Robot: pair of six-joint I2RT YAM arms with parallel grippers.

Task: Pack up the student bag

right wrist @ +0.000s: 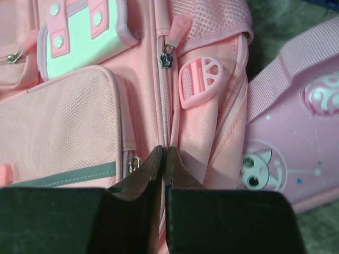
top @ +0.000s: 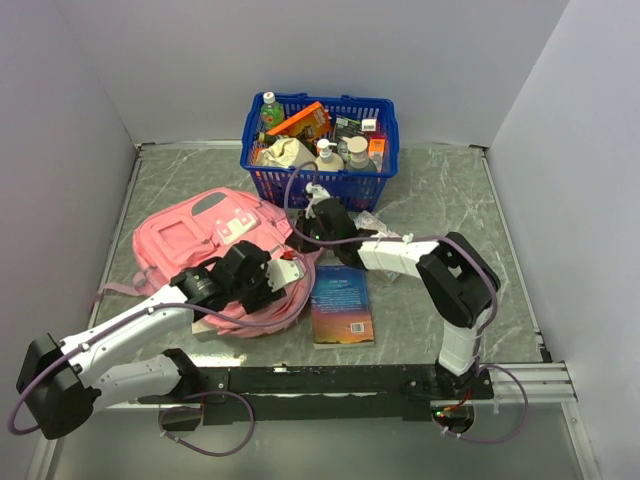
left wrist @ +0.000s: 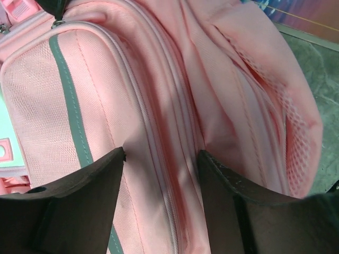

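Note:
The pink bag (top: 185,235) lies flat at the left of the worktop. My left gripper is part open over its side, fingertips against the fabric and zipper seams; whether cloth lies between them is unclear. My right gripper is shut at the zipper strip (right wrist: 163,106) on the bag's edge, near a zipper pull (right wrist: 177,33) and a pink buckle (right wrist: 198,82). A blue book (top: 342,300) lies right of the bag.
A blue basket (top: 318,183) full of bottles and boxes stands at the back. A lilac item with a printed animal face (right wrist: 280,143) lies beside the bag. The worktop's right side (top: 470,300) is clear.

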